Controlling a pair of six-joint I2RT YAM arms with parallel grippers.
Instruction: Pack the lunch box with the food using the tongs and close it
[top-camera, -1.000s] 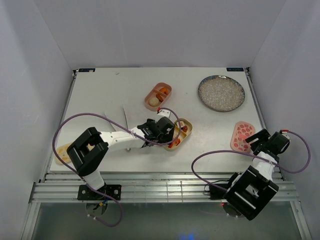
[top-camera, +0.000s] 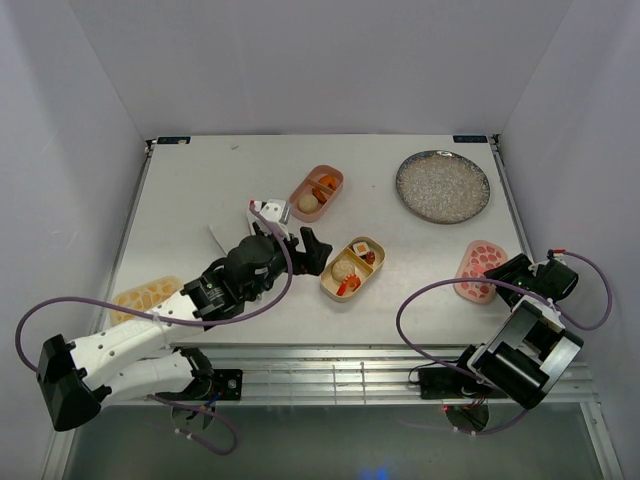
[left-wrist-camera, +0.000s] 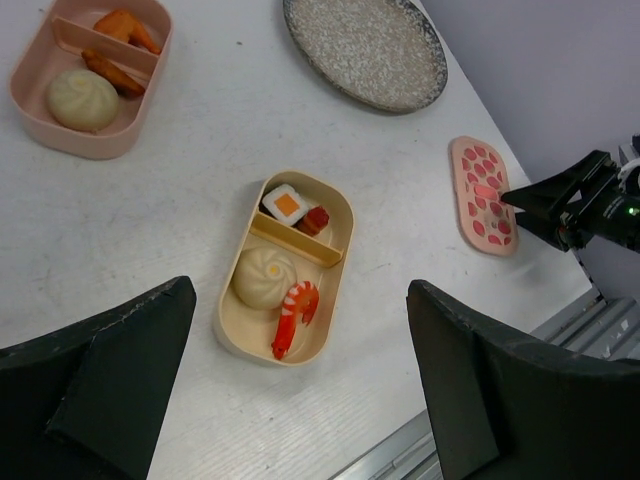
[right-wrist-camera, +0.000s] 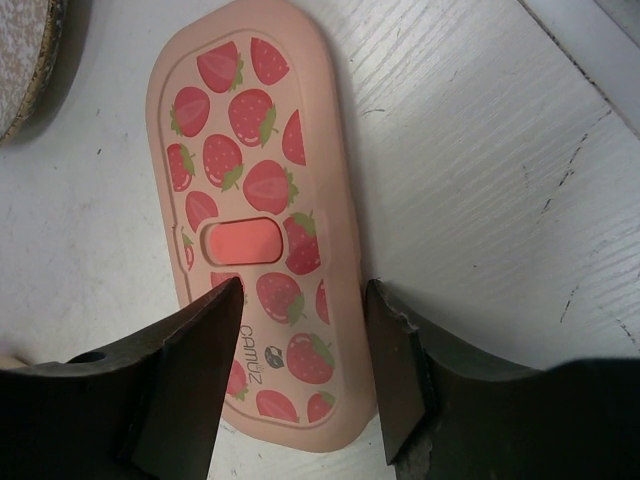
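Observation:
A yellow two-part lunch box (top-camera: 352, 268) holds a bun, shrimp, a sushi piece and a red piece. Behind it sits a pink box (top-camera: 316, 194) with a bun and fried pieces. My left gripper (top-camera: 306, 250) stands open above and left of the yellow box. At the right, a pink strawberry-print lid (right-wrist-camera: 260, 340) lies flat; my right gripper is low over it, fingers part open, one finger at its right edge and the other over its printed top.
A round speckled plate (top-camera: 442, 187) sits at the back right. A yellow lid (top-camera: 140, 300) lies at the front left, partly behind the left arm. The back left of the table is clear.
My left gripper has risen off the yellow box and drawn left. The right gripper has shifted slightly down at the pink lid.

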